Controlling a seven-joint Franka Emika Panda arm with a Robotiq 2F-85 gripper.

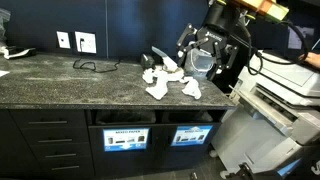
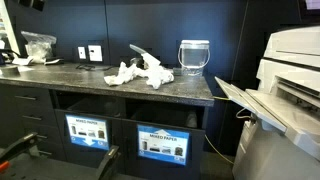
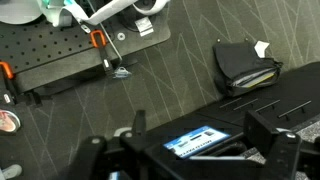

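Note:
White crumpled pieces [image 1: 157, 88] that look like paper or cloth lie on the dark countertop [image 1: 70, 92]; another view shows the white pile [image 2: 155, 75] near the counter's front edge. My gripper [image 1: 201, 62] hangs above the counter's right part, fingers spread and nothing between them. In the wrist view the open gripper looks down past the counter, with a blue-and-white label [image 3: 197, 141] and the floor below. A clear bucket [image 2: 194, 56] stands behind and to the right of the pile.
Below the counter are open bins with mixed paper labels [image 2: 162, 144]. A white slanted-lidded unit [image 2: 285, 125] stands at the right. A dark bag-like item [image 3: 245, 68] lies beyond the bins. The counter's left part is mostly clear, with a black cable [image 1: 92, 67].

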